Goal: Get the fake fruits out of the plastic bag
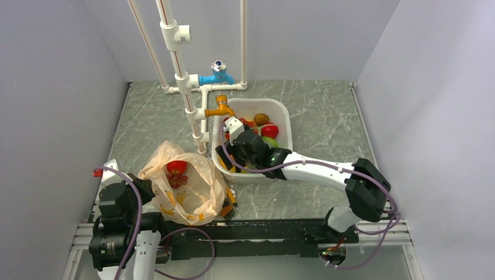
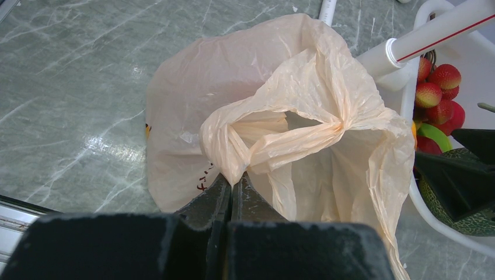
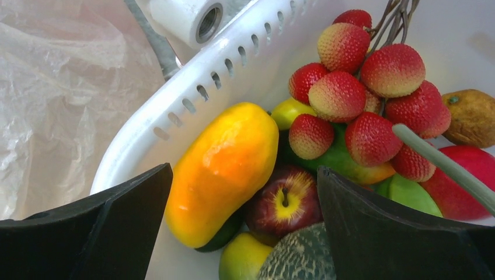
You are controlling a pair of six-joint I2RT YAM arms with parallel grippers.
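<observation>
The pale plastic bag [image 1: 207, 175] stands open at the left, with a red round fruit [image 1: 176, 167] and a small red bunch [image 1: 177, 180] inside. My left gripper is shut on the bag's gathered rim, which runs down to its fingertips. Over the white basket [image 1: 282, 108], my right gripper is open with nothing gripped. Below its fingers lie a yellow-orange mango [image 3: 225, 169], a dark red apple [image 3: 284, 201] and part of a green melon [image 3: 300, 256]. A red lychee bunch [image 3: 338, 96] is farther in.
White pipes [image 1: 185, 87] rise between bag and basket, with an orange tap [image 1: 220, 109] over the basket's edge and a blue tap [image 1: 219, 76] behind. Free counter [image 1: 324, 122] lies to the right.
</observation>
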